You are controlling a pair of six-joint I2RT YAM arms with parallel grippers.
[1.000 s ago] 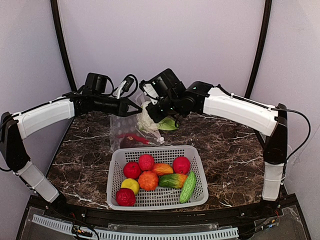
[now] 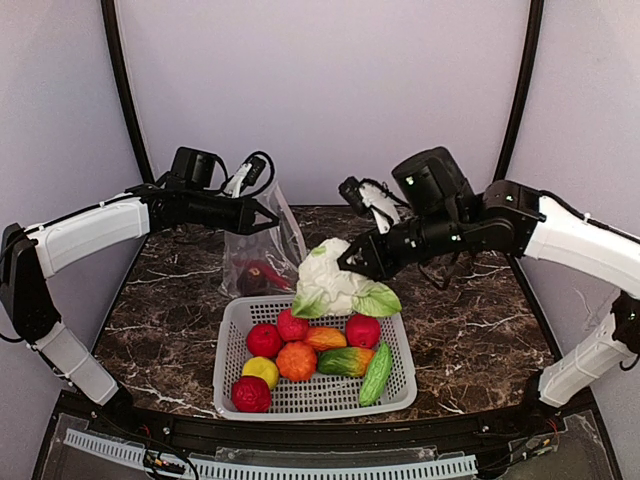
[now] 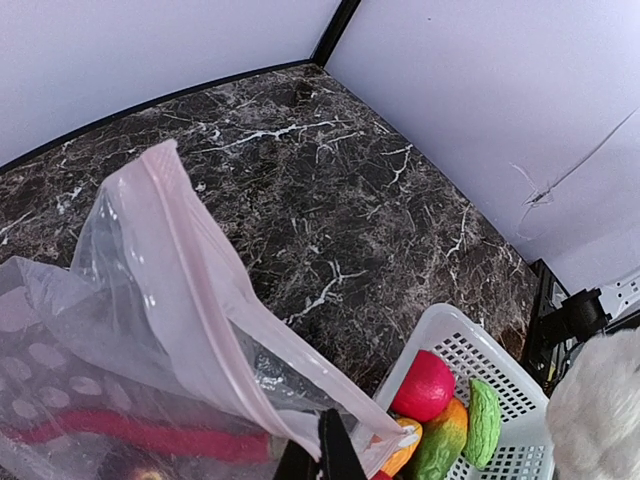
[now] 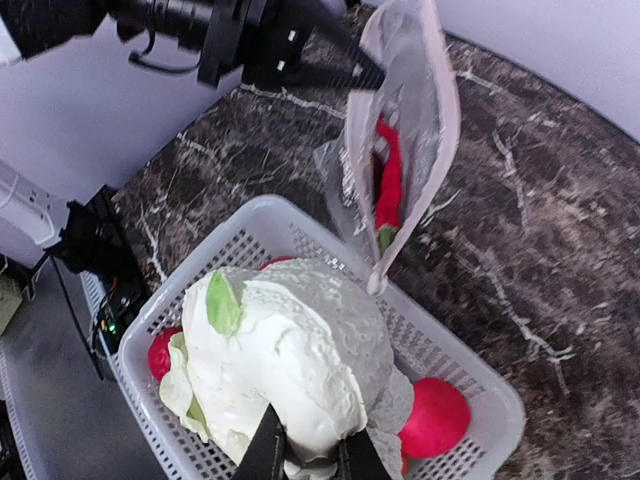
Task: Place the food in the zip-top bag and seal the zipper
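Note:
My left gripper (image 2: 262, 216) is shut at the rim of the upright clear zip bag (image 2: 250, 260), which holds a red pepper (image 4: 389, 180) and other items partly hidden. My right gripper (image 2: 355, 258) is shut on a white cauliflower (image 2: 325, 280) with green leaves, held over the back of the grey basket (image 2: 220, 380). In the basket lie red fruits (image 2: 264, 340), an orange one (image 2: 297, 361), a yellow one (image 2: 260, 371), a mango-like piece (image 2: 345, 362) and a green cucumber (image 2: 376, 377).
The dark marble table (image 2: 460, 350) is clear to the right of the basket and at the left. Pale walls close in the back and both sides.
My right gripper has brought the cauliflower away from the bag, up and toward the front over the basket. The left arm has stayed put; the bag's opening stands more upright.

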